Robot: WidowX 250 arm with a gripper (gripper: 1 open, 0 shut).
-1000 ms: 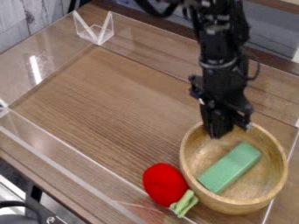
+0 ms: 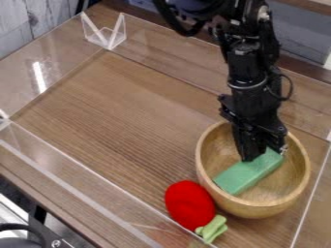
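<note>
A black robot arm reaches down from the top into a wooden bowl (image 2: 212, 165) at the lower right, its gripper (image 2: 265, 145) at the bowl's upper part, over a green rectangular block (image 2: 243, 175) lying inside. The fingertips are dark and bunched; whether anything is between them is hard to see. A red object (image 2: 189, 203) with a pale green piece (image 2: 211, 229) lies just outside the bowl at the lower left.
The brown table (image 2: 104, 116) is clear to the left. A white wire-like object (image 2: 101, 31) stands at the back left.
The arm has come lower into the bowl since a second ago, after which the gripper covers more of its upper part. The green block appears slightly shifted.
</note>
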